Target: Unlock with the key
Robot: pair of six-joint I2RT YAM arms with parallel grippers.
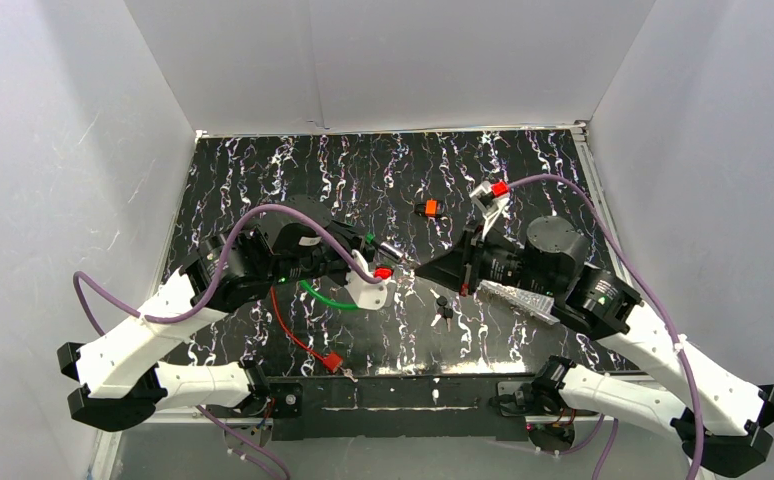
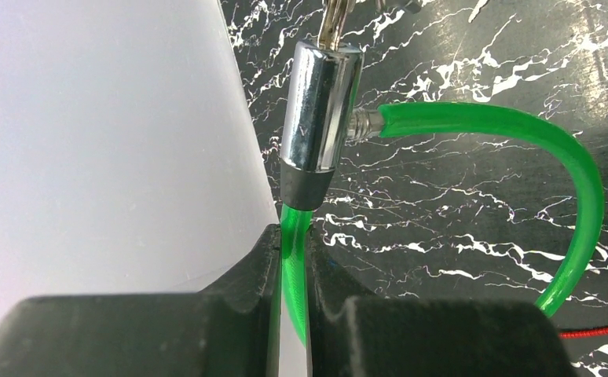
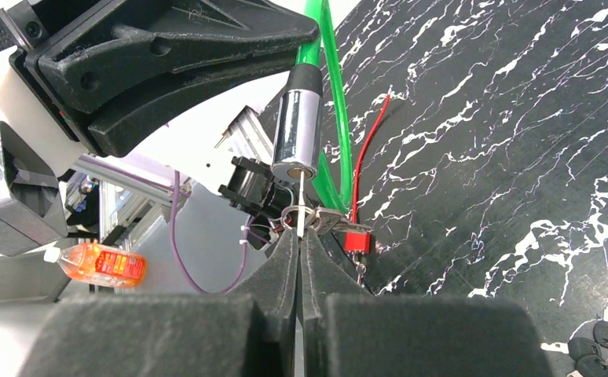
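Note:
A green cable lock has a chrome lock cylinder (image 2: pixel 320 106) with a black collar. Its green cable (image 2: pixel 296 236) passes between the fingers of my left gripper, shut on it just below the collar. In the right wrist view the lock cylinder (image 3: pixel 298 129) points its keyhole end down at my right gripper, which is shut on a key (image 3: pixel 302 206). The key's blade lines up with that end and its tip meets the face; how deep it goes, I cannot tell. Other keys on its ring hang beside it.
A red cable lock (image 1: pixel 332 361) lies at the front left of the black marbled table. Loose keys (image 1: pixel 444 312) lie near the middle, an orange and black lock (image 1: pixel 430 208) farther back. A clear item (image 1: pixel 523 301) sits partly under the right arm.

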